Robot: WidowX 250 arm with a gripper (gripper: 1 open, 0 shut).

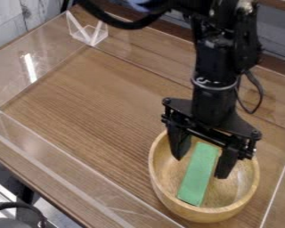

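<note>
A round tan bowl (175, 191) sits at the lower right, holding a green rectangular block (198, 174). My black gripper (207, 141) hangs over the back half of the bowl, its two fingers spread apart on either side above the block's upper end. It is open; I cannot tell whether the fingertips touch the block.
The wooden table (74, 125) is mostly clear on the left. A clear acrylic holder (88, 27) stands at the back left. A black cable runs along the arm, and another dark piece shows at the bottom left corner.
</note>
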